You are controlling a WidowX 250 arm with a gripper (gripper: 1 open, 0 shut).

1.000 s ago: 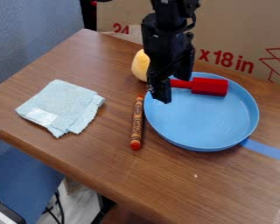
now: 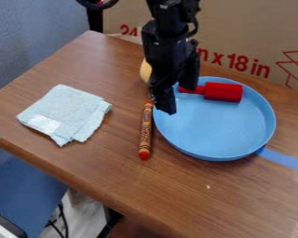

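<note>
My black gripper (image 2: 174, 87) hangs over the left back part of a blue plate (image 2: 218, 128), its fingers pointing down. A red object (image 2: 223, 91) lies at the back of the plate, just right of the fingers. An orange stick (image 2: 146, 135) lies on the wooden table left of the plate. A yellow round object (image 2: 145, 71) is partly hidden behind the arm. I cannot tell whether anything is between the fingertips.
A folded pale cloth (image 2: 64, 114) lies on the left of the table (image 2: 101, 186). A cardboard box (image 2: 257, 42) stands behind. A blue strip (image 2: 287, 160) runs right of the plate. The table's front centre is clear.
The gripper and arm have shifted slightly left over the plate's edge, covering more of the yellow object. The objects on the table look unmoved.
</note>
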